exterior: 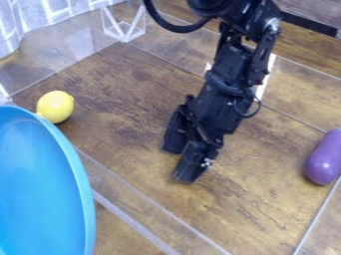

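Observation:
The black gripper (182, 154) is low over the middle of the wooden surface (160, 209), its two fingers spread open. Whether anything small lies between or under them is hidden by the gripper itself. A yellow lemon-like object (55, 107) lies at the left, apart from the gripper. A purple eggplant-like object (325, 157) lies at the right edge.
A large blue bowl (40, 189) fills the lower left, beside the yellow object. A clear plastic-like frame (123, 25) stands at the back. The wooden floor around the gripper is mostly clear.

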